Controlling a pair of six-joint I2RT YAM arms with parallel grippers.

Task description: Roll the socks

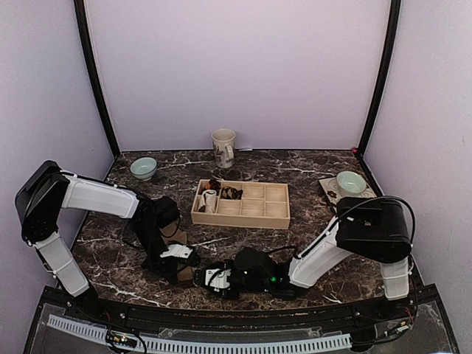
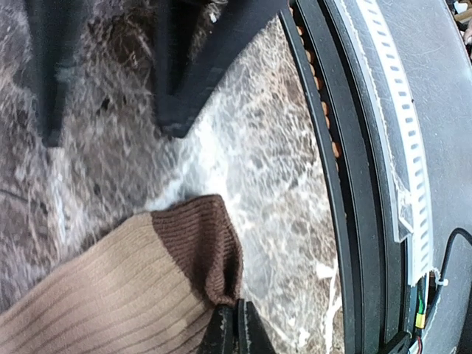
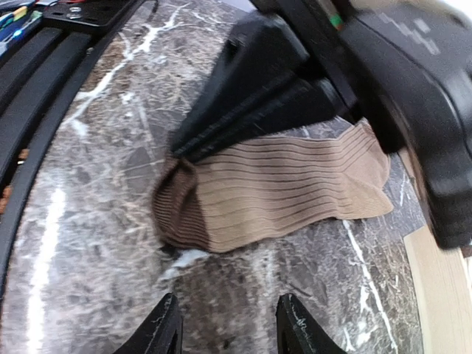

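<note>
A tan sock with a dark brown ribbed cuff (image 2: 199, 232) lies flat on the marbled table. My left gripper is shut on the edge of that cuff; in the right wrist view its black fingers (image 3: 243, 110) come down onto the cuff end. Fingers apart with only table between them, my right gripper stands open beside the sock, clear of the cuff. From the top, the arms hide most of the sock, leaving bits of tan cloth (image 1: 174, 234) showing around the left gripper.
Behind the arms stands a wooden divided box (image 1: 242, 221) with rolled items in its left compartments. A mug (image 1: 223, 147), one bowl (image 1: 144, 167) at the left and another bowl (image 1: 351, 183) at the right are farther off. The table's front edge is close to both grippers.
</note>
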